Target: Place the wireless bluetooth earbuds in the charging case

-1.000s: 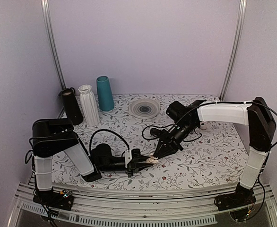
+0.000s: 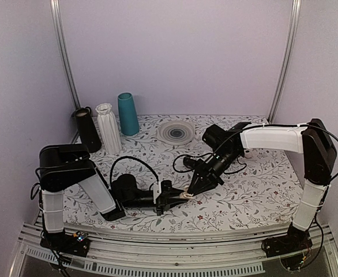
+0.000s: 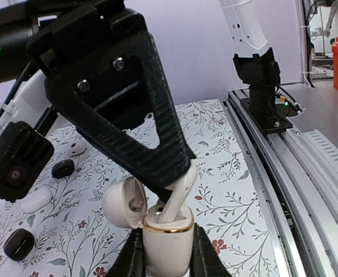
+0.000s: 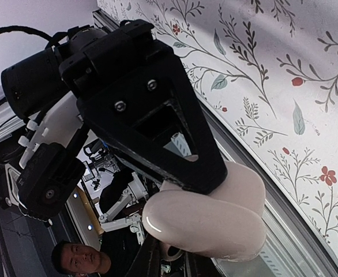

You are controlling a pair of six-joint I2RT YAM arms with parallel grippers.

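The white charging case [image 3: 168,251] is clamped in my left gripper, upright in the left wrist view, its lid [image 3: 120,203] hinged open to one side. A white earbud [image 3: 177,199] stands at the case's gold-rimmed mouth; its lower end is hidden inside. My right gripper [image 2: 190,192] meets the left one low in the middle of the top view, its fingertips at the earbud. In the right wrist view, its dark fingers [image 4: 151,259] sit close to the case, and how firmly they touch the earbud is unclear. The case [image 4: 206,225] hides much there.
Black and white rounded objects, among them a black one [image 3: 19,243] and a white one [image 3: 36,200], lie on the patterned table. A round grey plate [image 2: 176,133], teal vase [image 2: 128,114], white vase [image 2: 108,128] and dark jug [image 2: 87,130] stand farther back. The front right is clear.
Both arms look nearly still over the last second. The right gripper has shifted only very slightly at the case.
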